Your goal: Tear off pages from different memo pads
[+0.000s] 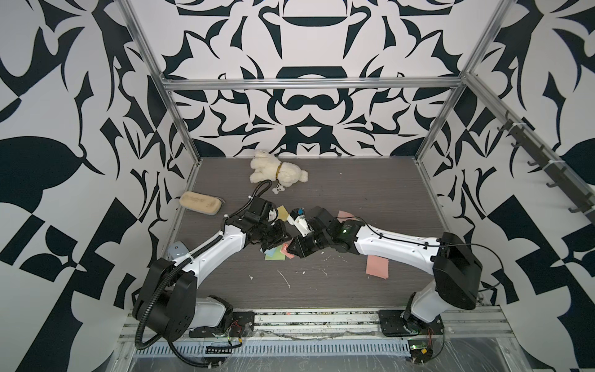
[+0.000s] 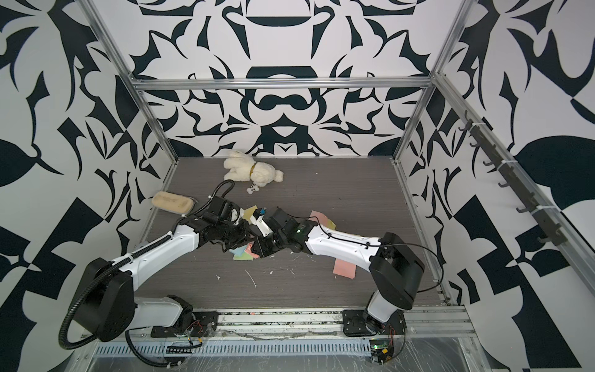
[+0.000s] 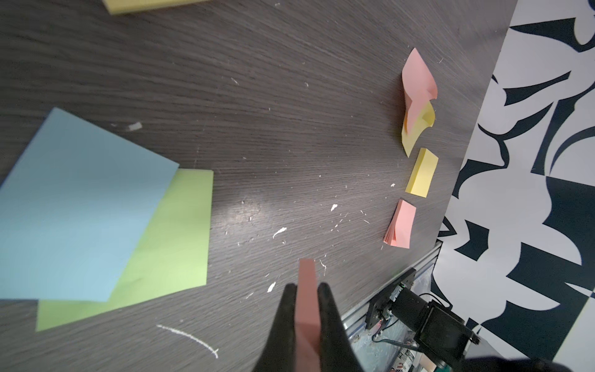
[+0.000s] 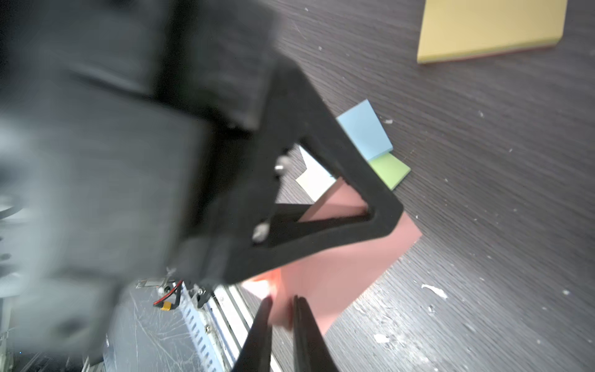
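A pink sheet (image 4: 356, 263) stands gripped in my left gripper, which is shut on it; from the left wrist it shows edge-on as a narrow strip. My right gripper faces the sheet with its fingers apart, part open, and pink paper shows in the gap; contact cannot be judged. In the top views both grippers meet mid-table and hide most of the sheet. Below lie a blue memo piece (image 3: 80, 204) and a green one (image 3: 176, 241), overlapping. A yellow pad (image 4: 492, 28) rests farther back.
Past my right arm lie a pink pad (image 3: 403, 226), another yellow pad (image 3: 423, 173) and curled pink and yellow sheets (image 3: 418, 102). A plush toy (image 1: 279, 170) sits at the back, a tan oblong object (image 1: 200, 202) at left. Back-right table is clear.
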